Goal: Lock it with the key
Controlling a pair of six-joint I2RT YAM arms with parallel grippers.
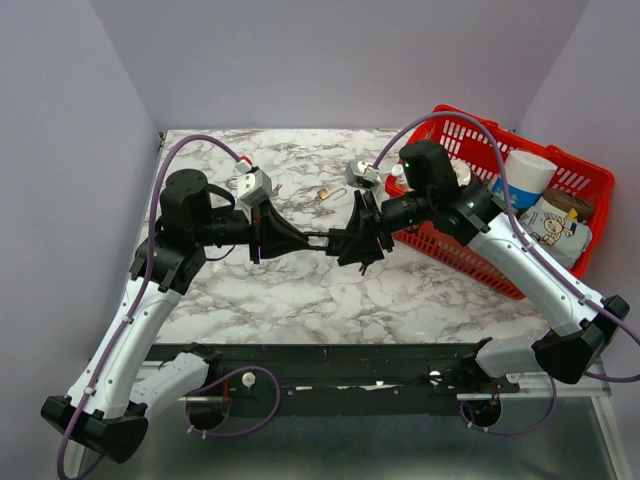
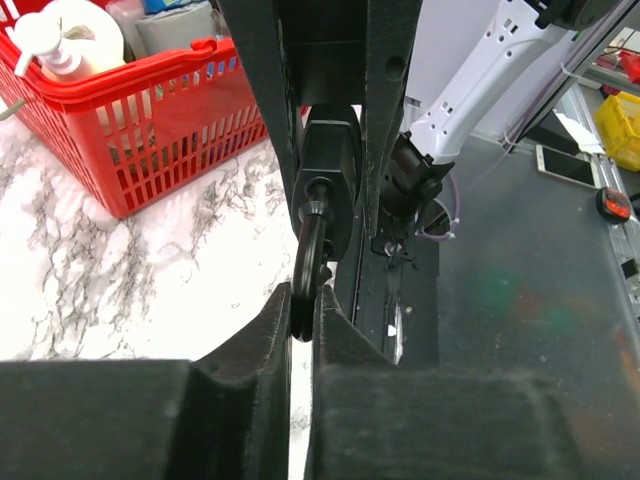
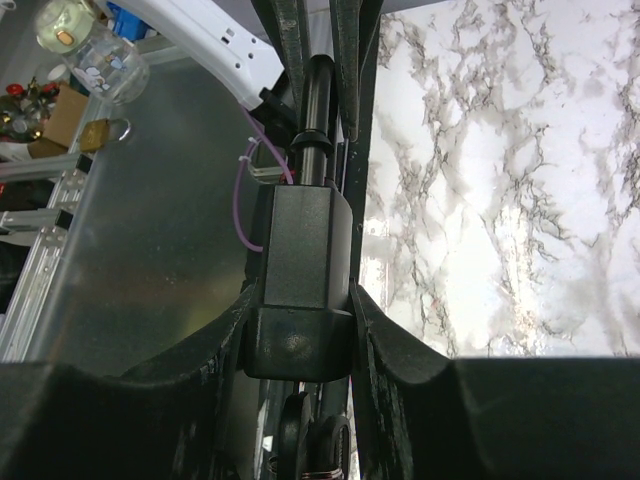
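Note:
A black padlock hangs between my two grippers above the marble table. Its blocky body (image 3: 297,250) is pinched by my right gripper, which is shut on it. At the other end, the fingertips of my left gripper close in on both sides of the bend of the dark shackle (image 2: 309,270). In the top view the shackle (image 1: 317,234) bridges the gap between the hands. Dark loops, perhaps a key head (image 3: 294,430) and its ring, show under the body between the right fingers. Whether the shackle is fully seated cannot be told.
A red basket (image 1: 465,255) with bottles and packets stands at the right, close behind the right arm. A small brass padlock (image 1: 325,193) lies on the marble table (image 1: 250,310), behind the grippers. The table's front is clear.

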